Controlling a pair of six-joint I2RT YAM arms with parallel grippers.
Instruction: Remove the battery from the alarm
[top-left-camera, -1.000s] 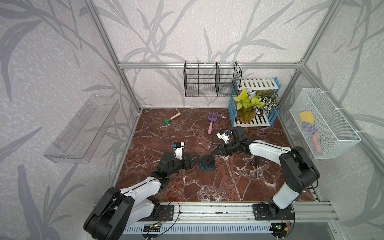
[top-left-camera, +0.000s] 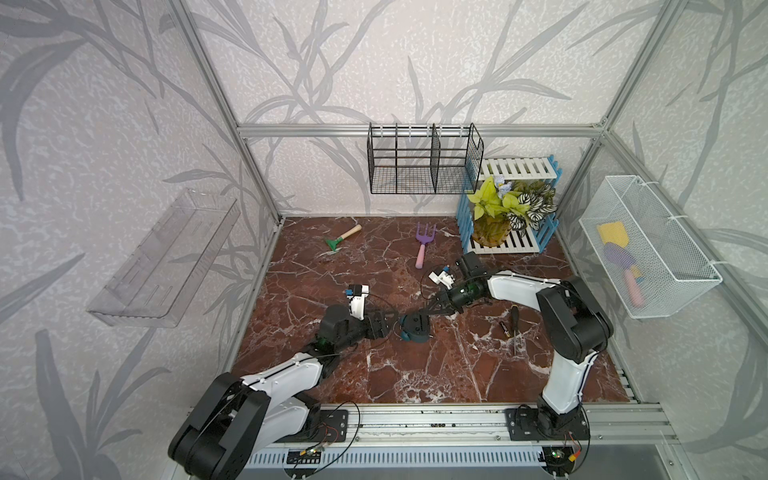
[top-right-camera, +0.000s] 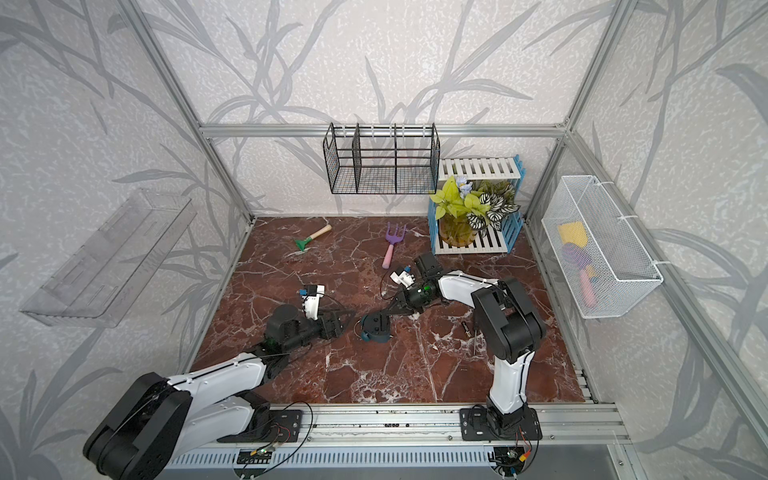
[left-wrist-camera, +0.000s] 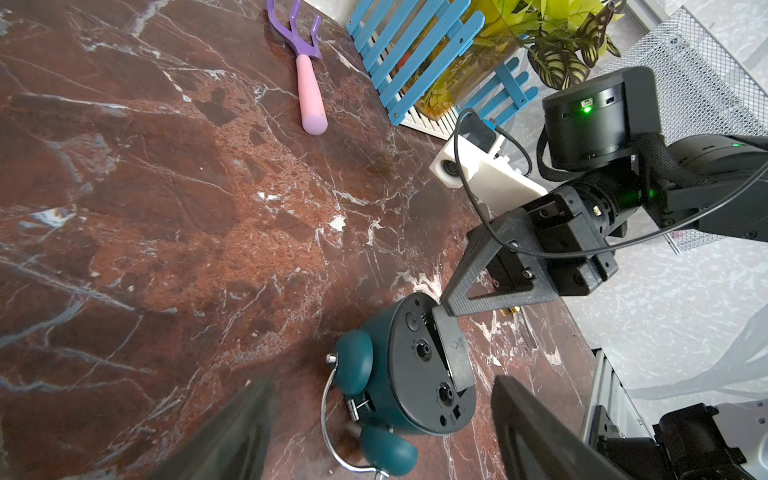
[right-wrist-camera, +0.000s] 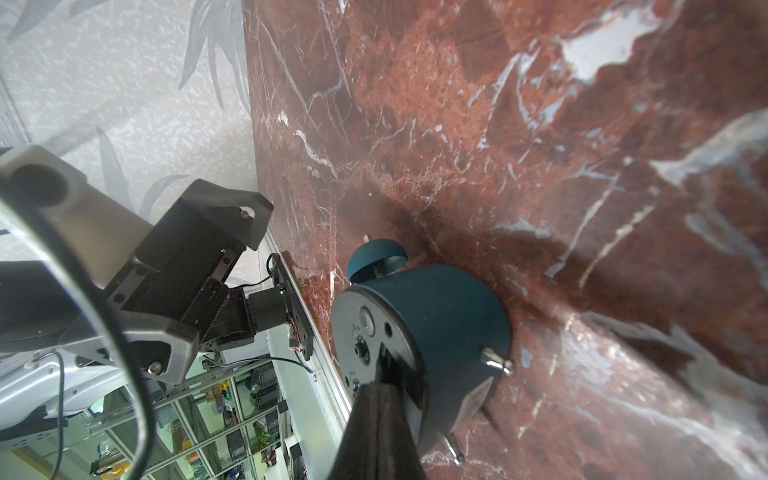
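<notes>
The teal alarm clock (left-wrist-camera: 416, 368) lies on the marble table with its black back exposed and a dark strip-shaped cover (left-wrist-camera: 454, 352) on it. My right gripper (top-left-camera: 432, 310) is shut, its tips at the upper edge of that cover; in the right wrist view they reach onto the clock's back, with nothing seen held. My left gripper (top-left-camera: 386, 324) stands open just left of the clock, its blurred fingers framing it in the left wrist view, nothing between them.
A battery-like cylinder (top-left-camera: 505, 329) and a screwdriver (top-left-camera: 515, 328) lie right of the clock. A purple garden fork (top-left-camera: 424, 246), green tool (top-left-camera: 342, 237) and plant rack (top-left-camera: 520, 244) stand or lie at the back. The front middle is fairly clear.
The right arm's elbow has swung left and its wrist has shifted slightly, the fingertips staying at the clock. The left arm and the clock look unchanged.
</notes>
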